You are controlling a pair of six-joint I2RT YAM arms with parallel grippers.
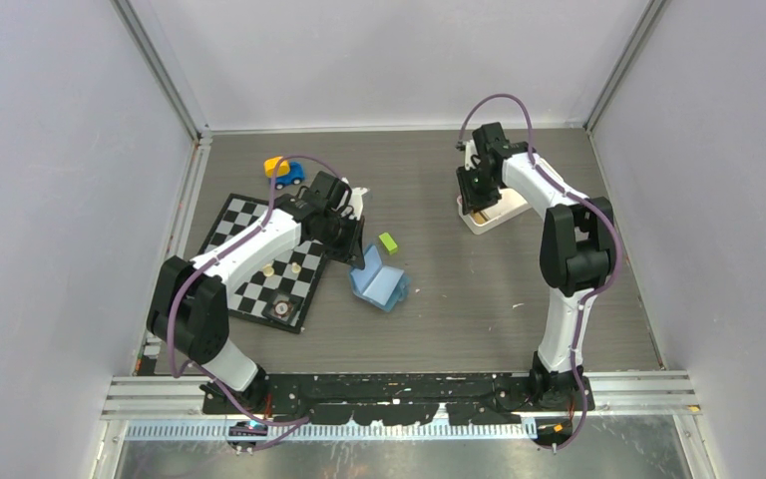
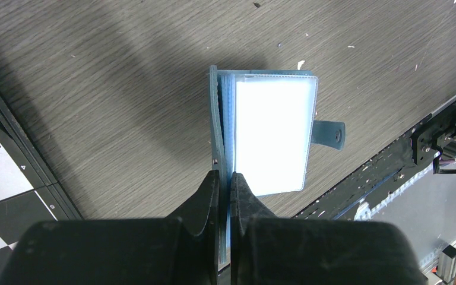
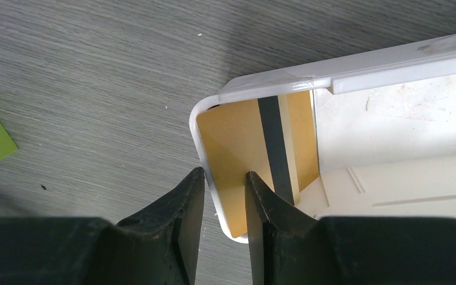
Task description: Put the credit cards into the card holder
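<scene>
A blue card holder (image 1: 383, 283) stands open on the table in the top view. My left gripper is shut on its cover, and its clear sleeve (image 2: 273, 130) faces up in the left wrist view. A gold credit card (image 3: 237, 142) with a dark stripe lies tilted in the end of a white tray (image 3: 392, 127). There my right gripper has its fingertips apart, one at the tray's end rim, the other over the card. Part of the rim and card shows between them; whether they grip either is unclear.
A green block (image 1: 388, 242) lies between the holder and the tray. At the left are a chessboard (image 1: 304, 294) with a few pieces and a yellow-blue toy (image 1: 284, 172). The table's middle is mostly clear.
</scene>
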